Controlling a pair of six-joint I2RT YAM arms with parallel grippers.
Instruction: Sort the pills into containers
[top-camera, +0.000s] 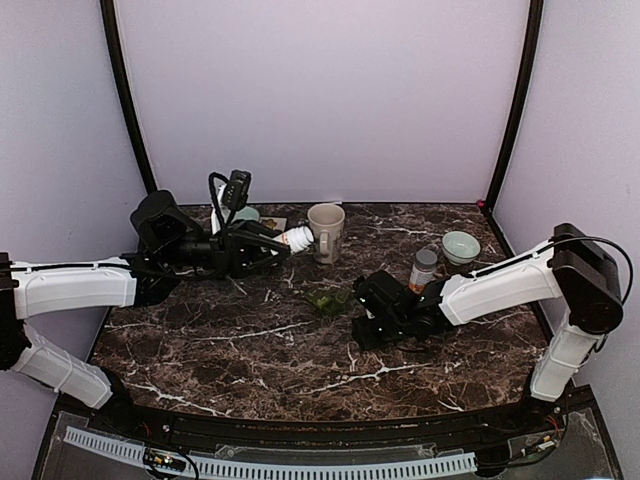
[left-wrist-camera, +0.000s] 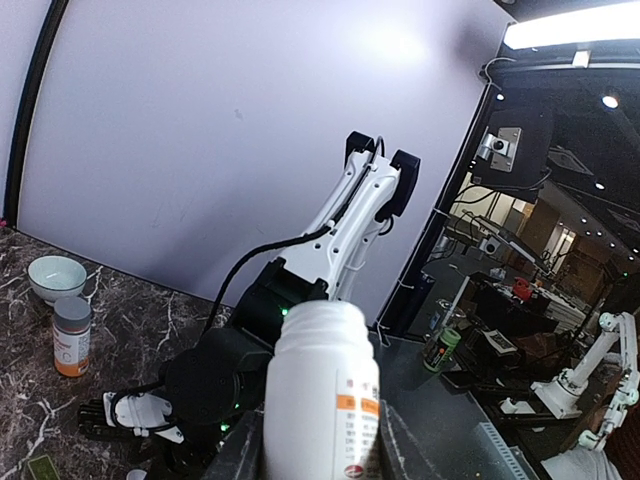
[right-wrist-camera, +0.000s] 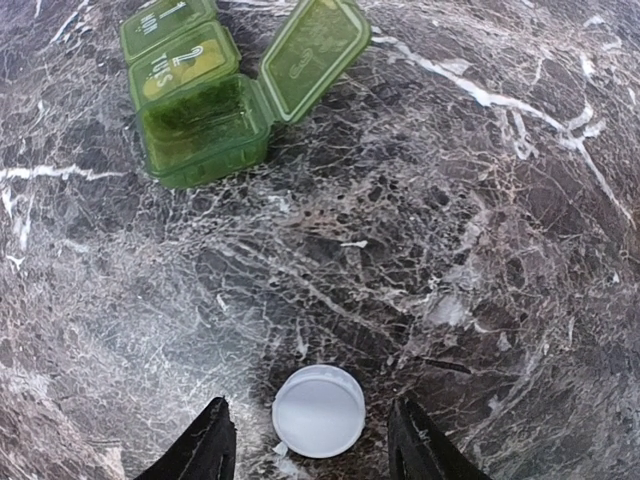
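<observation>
High over the left side of the table, a white bottle (top-camera: 297, 238) is gripped by my left gripper. Its bare threaded mouth shows in the left wrist view, so it has no cap on. A round white cap (right-wrist-camera: 319, 412) lies on the marble table between the spread fingers of my right gripper, with gaps at both sides. Beyond it is the green pill organizer (right-wrist-camera: 190, 75); its nearest compartment looks empty and has its lid (right-wrist-camera: 314, 58) raised. Pills inside the bottle cannot be seen.
An orange-labelled bottle with a grey cap (left-wrist-camera: 72, 335) stands near a pale bowl (top-camera: 461, 247) at the right. A mug (top-camera: 327, 232) is close beside the held bottle at the back. The front left of the table is clear.
</observation>
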